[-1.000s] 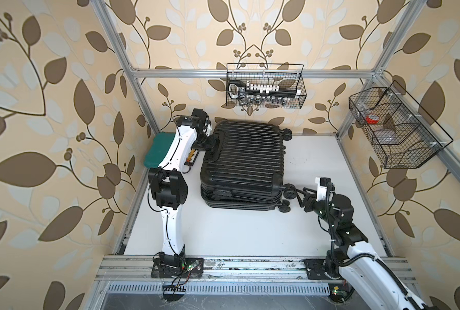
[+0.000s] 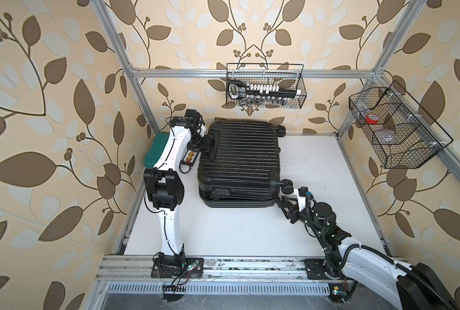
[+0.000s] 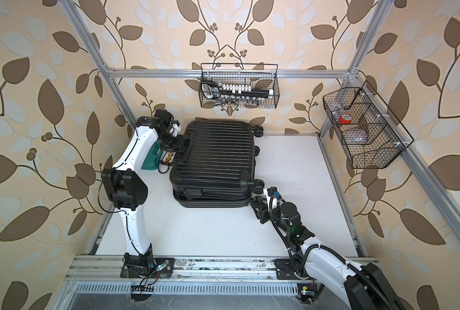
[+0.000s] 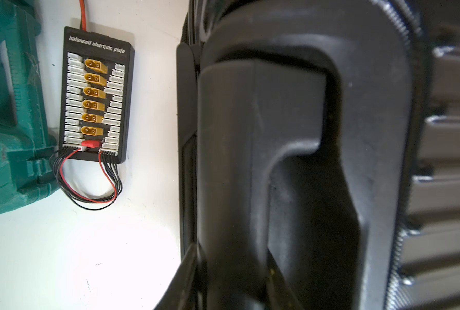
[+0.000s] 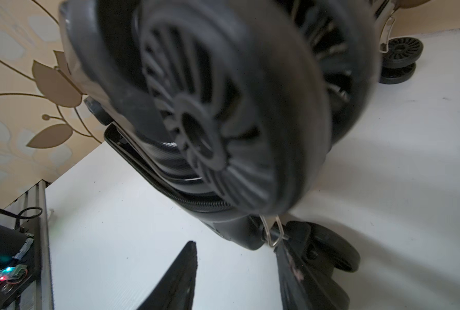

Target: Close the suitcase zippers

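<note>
The black ribbed suitcase (image 2: 242, 155) lies flat in mid-table, handle side left and wheels right. My left gripper is shut on its side handle (image 4: 227, 155); one finger shows on each side of the grip. At the near right corner, my right gripper is open, its fingers apart with nothing between them, close below the wheels. Zipper teeth (image 5: 209, 204) run along a gap in the shell edge in the right wrist view. A thin metal loop (image 5: 272, 232) hangs beside the lower wheel (image 5: 336, 247), just beyond the right finger.
A big wheel (image 5: 230, 103) fills much of the right wrist view above the fingers. A green case (image 4: 7, 103) and a charging plate (image 4: 95, 95) lie left of the suitcase. The table's front and right (image 2: 317, 160) are free.
My right gripper has moved left and forward, from beside the wheels to the suitcase's near right corner. The suitcase and my left gripper have shifted slightly left.
</note>
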